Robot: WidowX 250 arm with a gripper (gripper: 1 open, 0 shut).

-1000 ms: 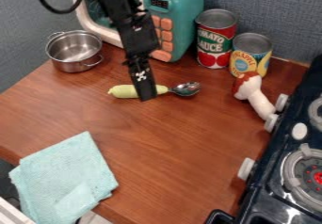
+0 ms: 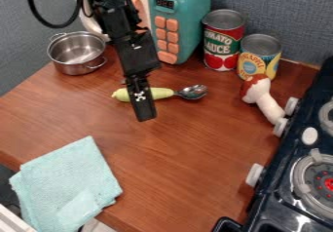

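Observation:
The black gripper (image 2: 142,105) hangs low over the wooden table, just in front of a yellow corn-like object (image 2: 123,95) and partly covering it. A metal spoon (image 2: 192,92) lies to the right of that object. I cannot tell whether the fingers are open or shut, or whether anything is between them.
A steel pot (image 2: 77,56), a teal toy microwave (image 2: 189,21), a tomato sauce can (image 2: 221,46), a second can (image 2: 259,53), a white and red toy (image 2: 263,99), a stove (image 2: 302,191) and a cloth (image 2: 65,183) surround clear table in front.
The gripper has shifted slightly left and forward, toward the bottom of the view. The objects on the table look unmoved.

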